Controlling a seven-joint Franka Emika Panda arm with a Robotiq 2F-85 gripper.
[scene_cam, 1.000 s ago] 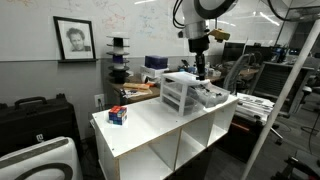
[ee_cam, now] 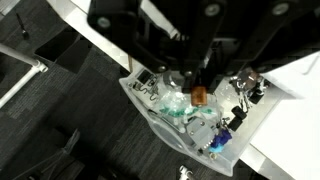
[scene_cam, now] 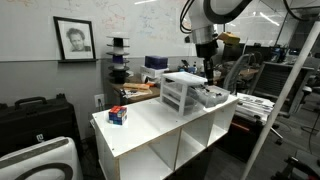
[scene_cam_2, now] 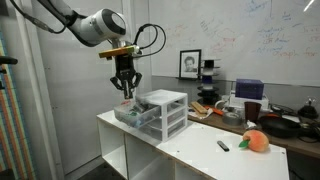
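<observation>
A white drawer unit stands on the white counter, with its clear top drawer pulled out. My gripper points down over that open drawer, its fingertips close to the contents. In the wrist view a small orange-brown piece shows at the fingertips, and the fingers appear shut on it; what it is cannot be made out. Clear bags, small parts and a blue-purple piece lie in the drawer below. From the first exterior view, the gripper is above the drawer at the unit's right.
On the counter stands a red and blue box, apart from the unit. An orange, peach-like object and a dark marker rest on the counter, too. Much of the counter beside the unit is bare.
In the first exterior view, my gripper has moved right and slightly down, from over the drawer unit's top to over the open drawer. The unit and counter items look unchanged.
</observation>
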